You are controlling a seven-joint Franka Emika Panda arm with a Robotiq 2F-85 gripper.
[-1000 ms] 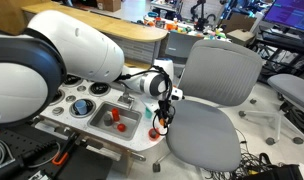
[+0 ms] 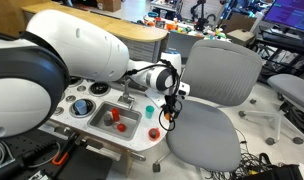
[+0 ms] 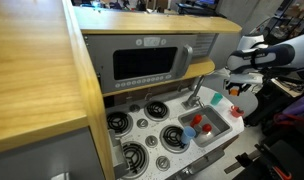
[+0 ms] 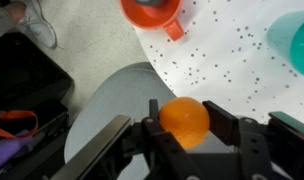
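My gripper (image 2: 172,110) is shut on a round orange object (image 4: 184,122), which sits between its fingertips in the wrist view. It hangs in the air past the counter's edge, with the grey chair (image 2: 202,135) behind and below it. On the white speckled counter (image 4: 217,60) stand a red-orange cup (image 4: 157,12) with something grey in it and a teal cup (image 4: 300,45). Both cups are apart from the gripper. The underside of the orange object is hidden in the wrist view.
The sink (image 3: 214,128) holds red items. To its left is the stove (image 3: 172,138), with a blue cup on one of the burners. A microwave (image 3: 147,62) stands behind. In the wrist view, a dark bag (image 4: 27,80) and a shoe (image 4: 39,25) lie on the floor.
Carrying the orange object, my gripper has shifted to the right and a little upward in exterior view 1. The cups and sink items look unmoved.
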